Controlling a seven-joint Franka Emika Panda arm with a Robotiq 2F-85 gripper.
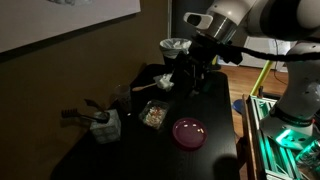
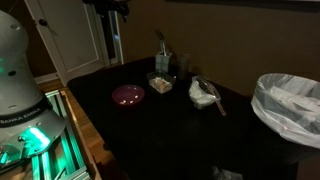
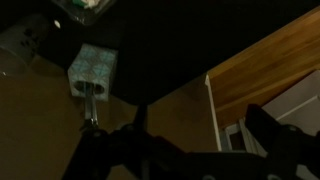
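My gripper is open in the wrist view, its two dark fingers wide apart and nothing between them. In exterior view 1 the gripper (image 1: 193,72) hangs above the far side of the black table, beyond the maroon plate (image 1: 189,133). A few small pale bits lie on that plate. Left of it stands a clear container (image 1: 154,114) with food inside. The utensil holder (image 3: 95,69), light and patterned, appears at left in the wrist view, a utensil sticking out of it.
A clear cup (image 1: 122,99) stands near the wall. A white crumpled cloth or bag (image 2: 203,94) lies beside a wooden utensil (image 2: 215,97). A white-lined bin (image 2: 288,103) stands off the table's end. The table's middle (image 2: 170,130) is bare.
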